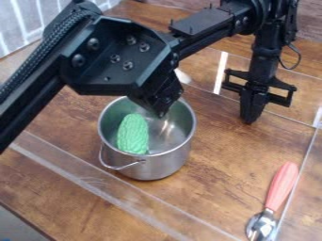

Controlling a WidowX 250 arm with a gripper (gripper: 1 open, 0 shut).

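Observation:
The black gripper (250,111) is at the right-middle of the camera view, low over the wooden table, its fingertips close together with nothing visible between them. To its left stands a steel pot (167,154) with a wire handle, holding a green textured object (132,135). The arm's dark housing hangs over the pot's back rim and hides part of it. An ice-cream scoop (278,192) with a pink handle lies below the gripper at the right.
The wooden table (227,169) is clear between pot and scoop, and at the lower left. A small white object behind the arm is mostly hidden. Clear strips and tape lines run across the table.

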